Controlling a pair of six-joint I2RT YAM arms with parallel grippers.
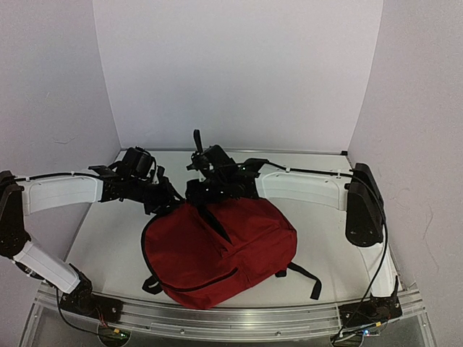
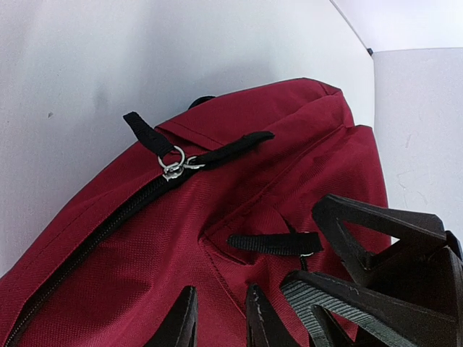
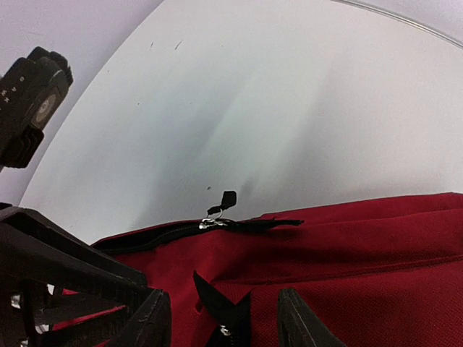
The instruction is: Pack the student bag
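Observation:
A red backpack (image 1: 195, 253) lies on the table in the top view, a dark zip slit (image 1: 214, 223) running across its upper part. In the left wrist view, a black pull tab with a metal ring (image 2: 173, 165) shows at the bag's edge, and another black strip (image 2: 273, 243) lies on the fabric. My left gripper stands open over red cloth, nothing held between its fingers. Close beside it, my right gripper is open too, its fingers on either side of a black zip pull (image 3: 226, 318), with gaps between.
Black straps (image 1: 307, 278) stick out from the bag's lower right, another strap (image 1: 152, 285) at its lower left. White table (image 1: 322, 238) is bare on the right and behind. The two grippers are very near each other.

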